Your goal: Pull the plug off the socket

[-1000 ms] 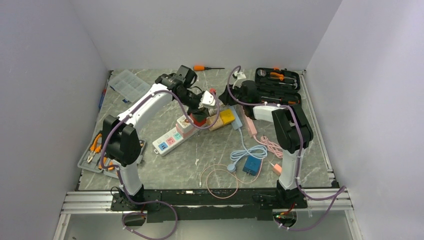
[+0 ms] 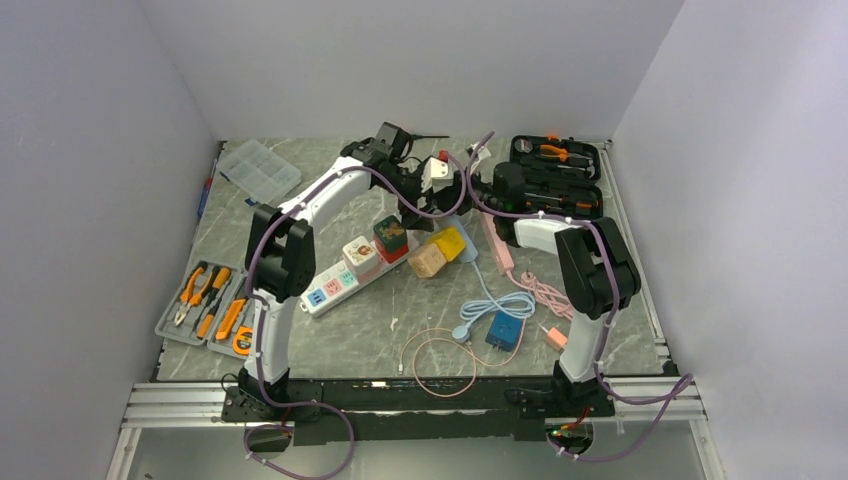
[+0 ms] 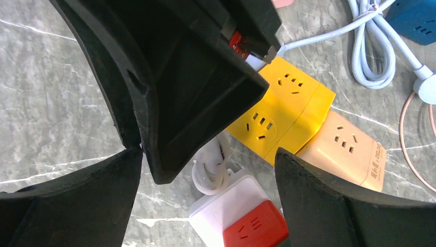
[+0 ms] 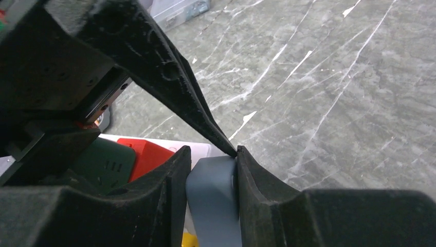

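Note:
My right gripper (image 2: 452, 200) is shut on a light blue-grey piece (image 4: 213, 200), seen close up in the right wrist view, probably part of the blue power strip (image 2: 465, 240); what it is exactly is unclear. My left gripper (image 2: 420, 205) is open just beside it, over the white power strip (image 2: 330, 285), with a white cord visible below. Cube adapters stand around: green-red (image 2: 390, 238), white-pink (image 2: 360, 255), yellow (image 3: 285, 103) and beige (image 3: 344, 152). The right gripper's body covers much of the left wrist view.
An open black toolbox (image 2: 555, 185), pink strip (image 2: 495, 245) and coiled cables lie at right. Tool trays (image 2: 200, 300) and an empty clear organizer (image 2: 258, 172) are at left. A blue charger (image 2: 505, 330) lies at front.
My left gripper has risen and moved toward the back right, off the cube adapters. The right arm has shifted slightly.

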